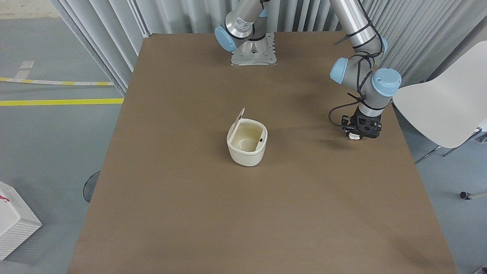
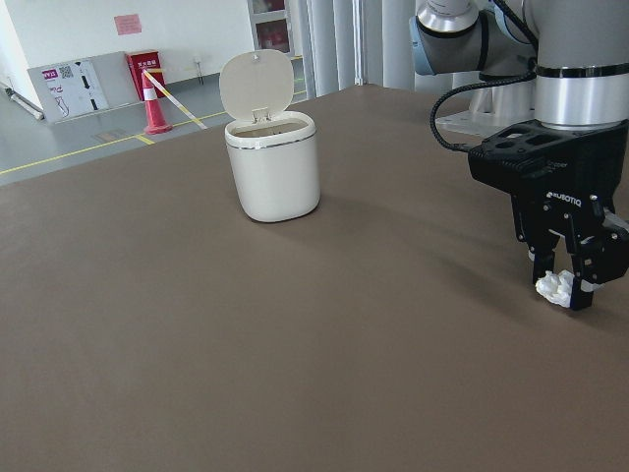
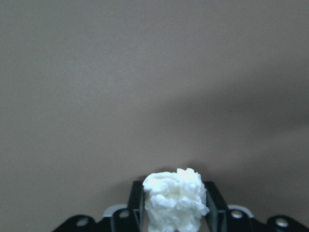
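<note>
A crumpled white tissue [image 3: 175, 200] is pinched between the black fingers of my gripper [image 2: 562, 285], low over the brown table [image 1: 258, 205] at its right side; in the front view it shows as a white patch under the black gripper body. A small white bin [image 1: 246, 144] stands near the table's middle with its lid [image 2: 257, 85] raised open, to the left of my gripper in both outside views. Its inside looks empty in the front view.
The robot's base plate [image 1: 254, 59] sits at the table's back edge. A white chair [image 1: 445, 100] stands beyond the right edge. Most of the tabletop, front and left, is bare.
</note>
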